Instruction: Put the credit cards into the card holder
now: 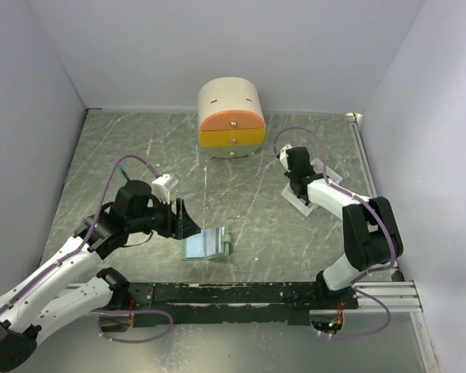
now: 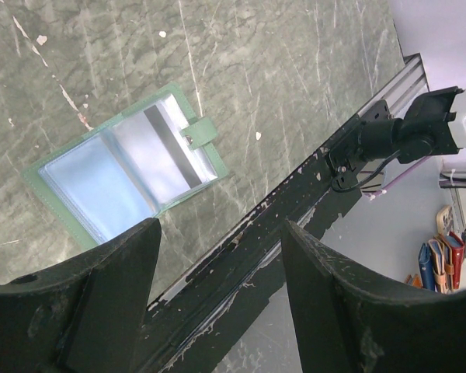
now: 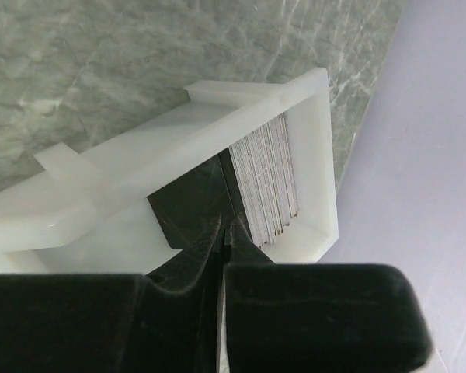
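Observation:
A white plastic tray [image 3: 314, 171] on the right of the table holds a row of upright thin cards [image 3: 264, 175] beside a dark card [image 3: 190, 202]. My right gripper is shut over the tray, near the dark card, with nothing visible between its fingers. An open card holder [image 1: 206, 243] with a green cover and clear sleeves lies at the front middle, seen also in the left wrist view [image 2: 101, 186]. My left gripper hangs open above and beside the holder, empty.
A rounded chest with coloured drawers [image 1: 231, 116] stands at the back middle. The middle and back left of the marble table are clear. Walls bound the sides, and a dark rail [image 1: 225, 294] runs along the front edge.

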